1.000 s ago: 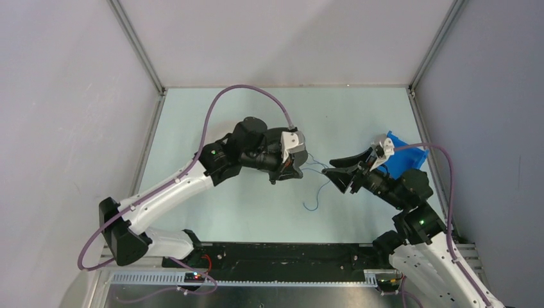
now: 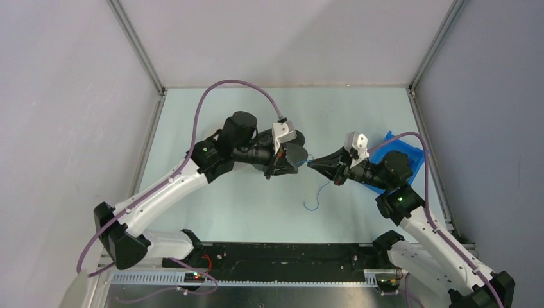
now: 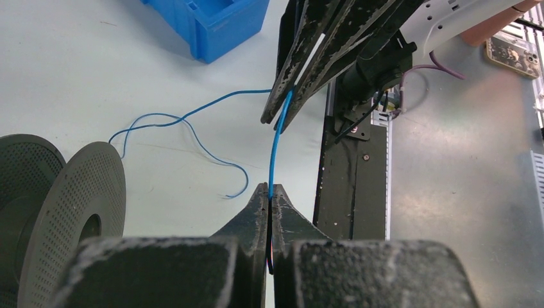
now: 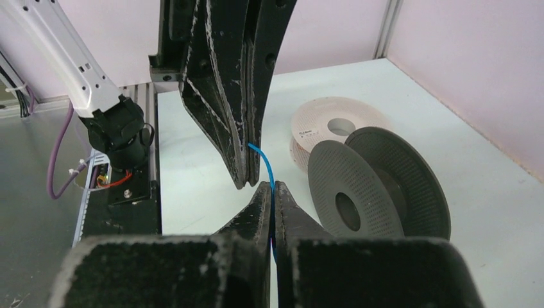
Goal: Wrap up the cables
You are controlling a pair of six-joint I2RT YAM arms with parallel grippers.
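A thin blue cable [image 3: 276, 151] runs between my two grippers. My left gripper is shut on it; in the top view it hovers at the dark spool. My right gripper faces it and is also shut on the cable, just to its right in the top view. More of the cable lies in loose curves on the table below. The dark grey spool [image 4: 346, 199] stands behind the grippers, partly hidden by the left arm in the top view.
A pale spool [image 4: 311, 125] sits beside the dark one. A blue bin [image 3: 221, 38] is at the table's right, partly under the right arm. The front part of the table [image 2: 256, 218] is clear.
My right gripper moved left toward the left gripper and went from open to shut on the cable. My left arm shifted slightly left.
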